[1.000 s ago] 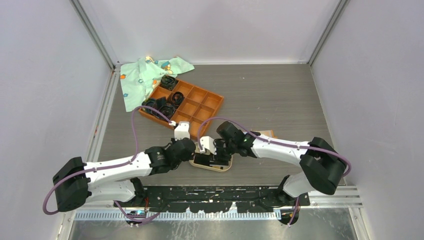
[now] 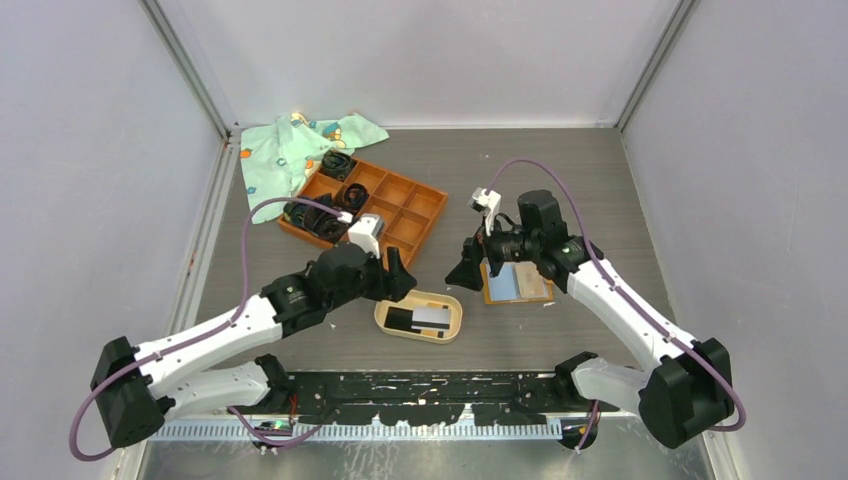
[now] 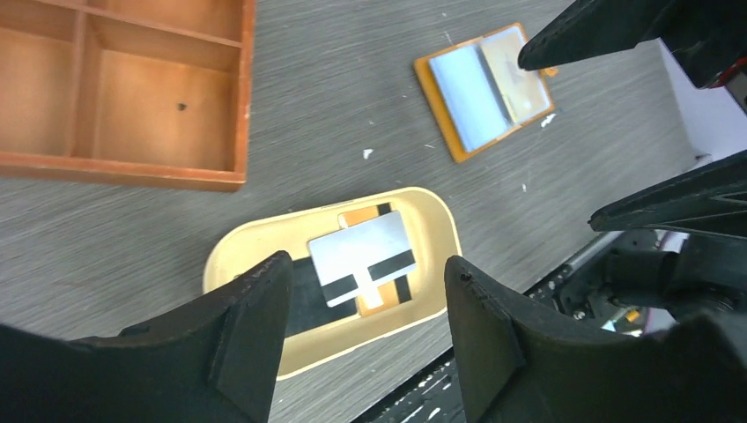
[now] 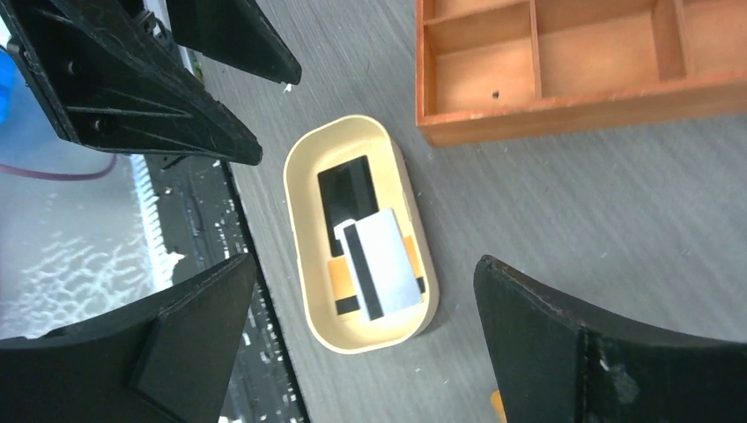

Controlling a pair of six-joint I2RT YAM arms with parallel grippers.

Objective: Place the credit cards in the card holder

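In the cream oval tray (image 3: 440,204) lie a silver-white card (image 3: 354,245), a black card (image 3: 308,307) and an orange card with a dark stripe (image 3: 380,294), the white one resting partly over the others. Right of the tray, a flat orange-edged card holder (image 2: 503,283) with pale blue and cream faces lies on the table. My left gripper is open above the tray, nothing between its fingers. Also open and empty, my right gripper hangs to the right of the tray, near the holder.
Behind the tray sits an orange-brown compartment box (image 2: 418,205), with black coiled cables (image 2: 333,222) in its left cells. A green patterned cloth (image 2: 275,160) lies at the back left. The table's back right is clear.
The right gripper has drawn away from over the tray, toward the back right, uncovering the cards and more of the holder. The left gripper has moved slightly backward and to the right.
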